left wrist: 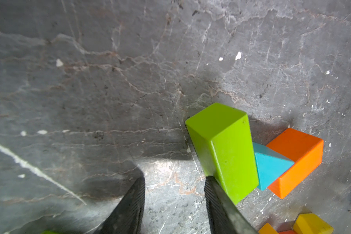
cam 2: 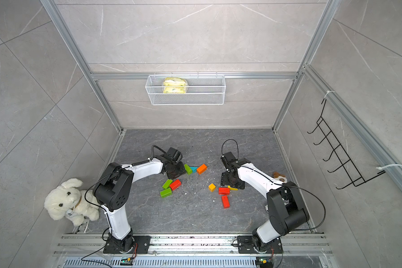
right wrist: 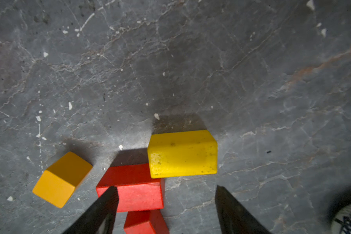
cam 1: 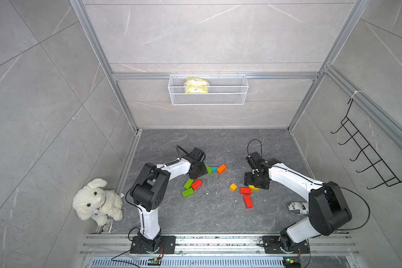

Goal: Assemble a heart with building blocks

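My left gripper is part open over the floor just left of an upright-looking green block (left wrist: 232,156), its fingers empty. Against that block lie a cyan triangle (left wrist: 271,163) and an orange block (left wrist: 296,148). Two more green blocks (cam 1: 187,192) and a red block (cam 1: 196,184) sit nearer the front. My right gripper is open above a yellow block (right wrist: 182,154), with a red block (right wrist: 132,195), a second red block (right wrist: 142,222) and a small orange-yellow block (right wrist: 62,179) alongside.
A white plush dog (cam 1: 96,201) sits at the left edge, a printed object (cam 1: 298,207) at the right. A wire basket (cam 1: 227,93) and a black hook rack (cam 1: 366,156) hang on the walls. The back of the floor is clear.
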